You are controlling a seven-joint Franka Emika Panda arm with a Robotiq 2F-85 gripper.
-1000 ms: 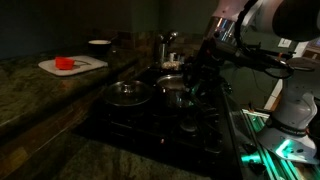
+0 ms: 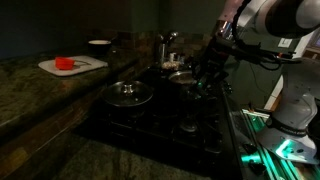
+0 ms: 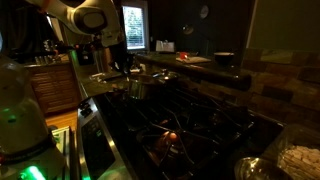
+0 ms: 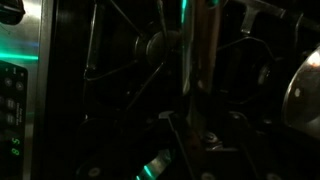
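My gripper is low in the wrist view, its dark fingers shut on a long, shiny bar-like handle (image 4: pixel 203 50) that runs up and out of the picture. What the handle belongs to is cut off there. A metal pot (image 2: pixel 182 77) is close beside the gripper (image 2: pixel 207 80) in exterior view 1, toward the back of the dark stove (image 2: pixel 150 135). The same pot (image 3: pixel 140 88) appears just below the gripper in exterior view 2. Darkness hides whether the handle joins this pot.
A lidded pan (image 2: pixel 128 94) stands on the stove's left side. On the counter behind lies a white board (image 2: pixel 72 66) with a red item (image 2: pixel 64 63). Utensils (image 2: pixel 168 42) stand at the back.
My arm and gripper have shifted a little to the right and back. The metal pot appears to have moved the same way. The lidded pan has stayed put.
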